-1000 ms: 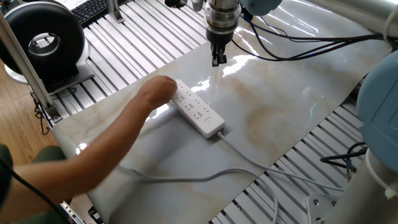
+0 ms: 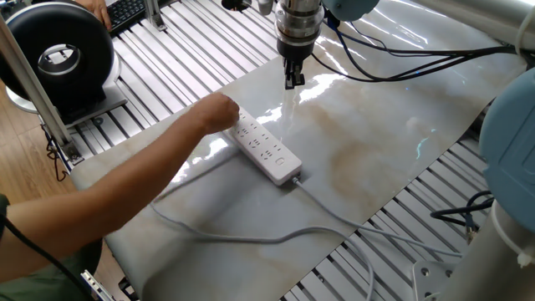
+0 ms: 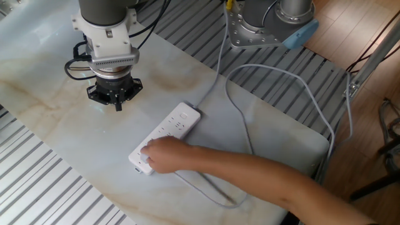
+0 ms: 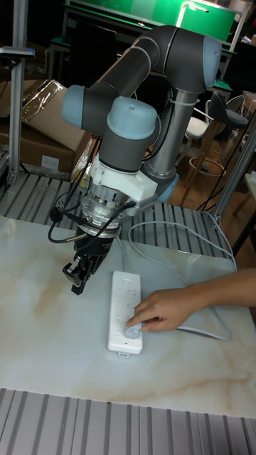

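A white power strip (image 2: 266, 150) with rows of sockets lies flat on the marbled sheet (image 2: 359, 150). At its end away from the cord, a person's hand (image 3: 166, 154) holds a pale plug (image 4: 133, 330) against the sockets; whether it is fully seated cannot be told. My gripper (image 2: 294, 82) hangs above the sheet, beside the strip and clear of it. In the second exterior view the gripper (image 3: 118, 105) points down with its fingertips together at the middle. Nothing shows between the fingers in the third exterior view, where the gripper (image 4: 77, 282) is left of the strip.
The person's forearm (image 2: 109, 201) reaches across the sheet. A grey cable (image 3: 300, 77) loops over the sheet and off its edge. Slatted metal (image 2: 401, 242) borders the sheet. A black spool (image 2: 58, 58) stands at one side. Bare sheet lies around my gripper.
The person's forearm has shifted a little, and the hand has moved slightly at the strip's end. More of the cable shows beside the arm. My gripper and the strip have stayed still.
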